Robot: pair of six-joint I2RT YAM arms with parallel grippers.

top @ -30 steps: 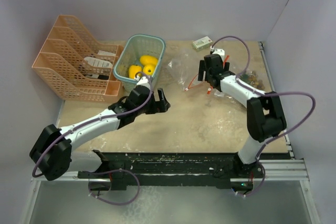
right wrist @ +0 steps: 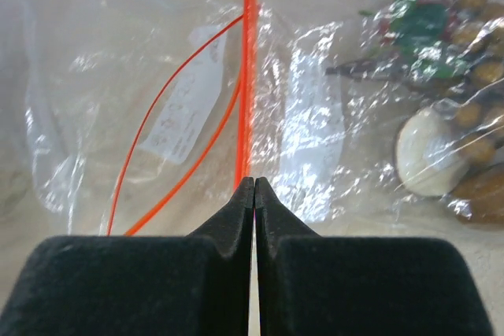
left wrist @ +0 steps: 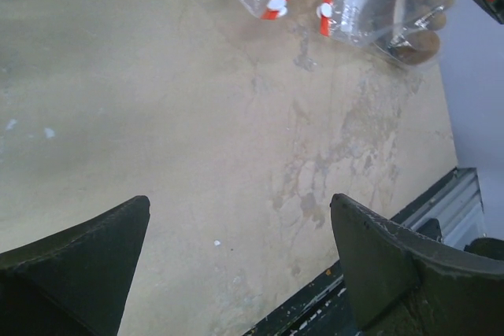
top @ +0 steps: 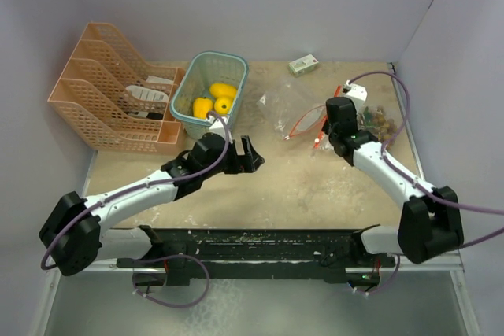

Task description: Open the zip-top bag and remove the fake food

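Observation:
A clear zip top bag (top: 378,124) with orange zipper and fake food inside lies at the table's right rear; a second clear bag (top: 282,106) with orange zipper lies left of it. In the right wrist view my right gripper is shut, nothing visible between its fingers, at the orange zipper edge (right wrist: 249,76); the food bag (right wrist: 370,100) shows brown, white and green pieces. My left gripper (top: 247,155) stands open over bare table left of the bags, its fingers wide apart in the left wrist view, with nothing between them.
A translucent bin (top: 183,90) with yellow items stands at back left, beside an orange slotted rack (top: 94,92). A small pale box (top: 303,64) lies at the back. The front middle of the table (top: 283,194) is clear.
My right arm has moved rightward and toward the front, its gripper now shut where it showed open a second ago. The left gripper has shifted slightly rightward.

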